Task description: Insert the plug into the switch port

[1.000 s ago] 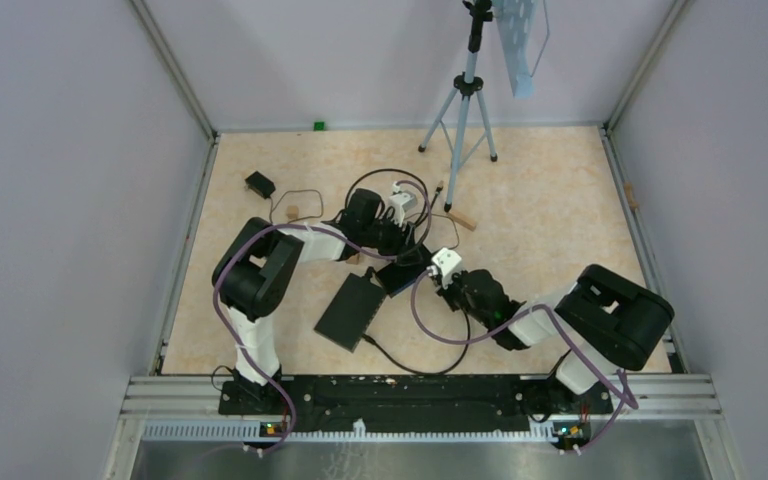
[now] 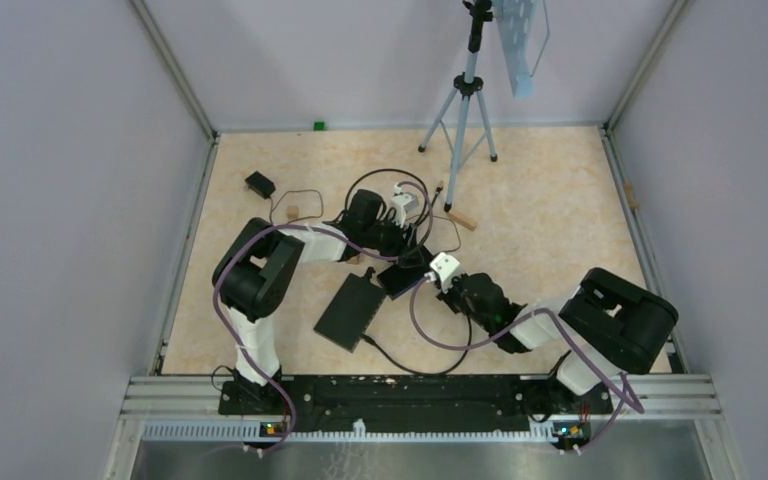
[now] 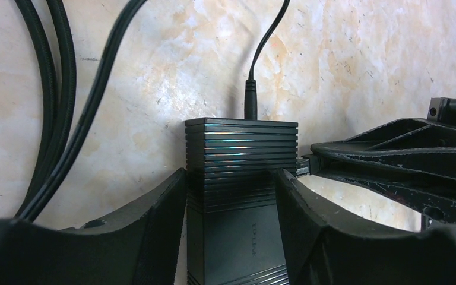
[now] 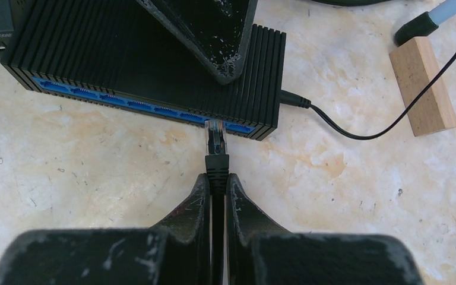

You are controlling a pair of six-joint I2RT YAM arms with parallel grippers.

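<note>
The black switch (image 4: pixel 136 65) lies on the table with its row of blue ports (image 4: pixel 104 98) facing my right gripper. My right gripper is shut on the black cable's plug (image 4: pixel 217 145). Its clear tip meets one port near the right end of the row, and most of the clear body shows outside; whether the tip has entered cannot be told. Over the switch, my left gripper has its fingers spread, with the ridged end of the switch showing between them. One left fingertip (image 4: pixel 225 65) overlaps the switch top in the right wrist view.
A thin power lead (image 4: pixel 356 138) leaves the switch's end, near a wooden block (image 4: pixel 421 83) and a tripod foot (image 4: pixel 417 28). Another black box (image 2: pixel 351 312) sits at the front left, the cable (image 2: pixel 415 370) attached. Thick black cables (image 3: pixel 56 107) lie beside the switch.
My right gripper has shifted only slightly around the port side of the switch. The left arm looks nearly still, and the switch has hardly moved.
</note>
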